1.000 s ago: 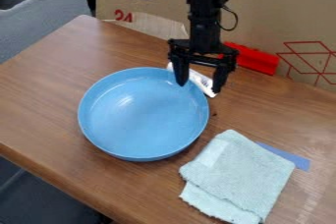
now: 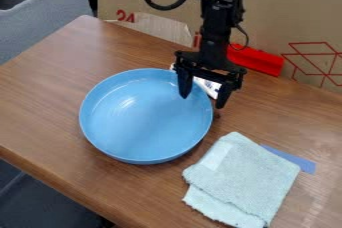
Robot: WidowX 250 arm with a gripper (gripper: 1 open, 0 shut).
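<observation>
A black gripper (image 2: pixel 203 87) hangs from the arm at the top centre, its fingers apart, over the rear right rim of a large blue plate (image 2: pixel 140 122). Just behind the plate, a white object (image 2: pixel 175 67) lies partly hidden under the gripper; what it is, I cannot tell. A pale folded cloth (image 2: pixel 241 180) lies at the front right, apart from the plate, with a flat blue strip (image 2: pixel 301 160) beside it.
A red object (image 2: pixel 265 60) lies at the back against a cardboard wall (image 2: pixel 305 22). The wooden table (image 2: pixel 60 62) is clear on the left, and its front left edge borders a dark area.
The gripper has shifted slightly down and toward the plate, with small sideways movement. The plate and cloth have stayed in place.
</observation>
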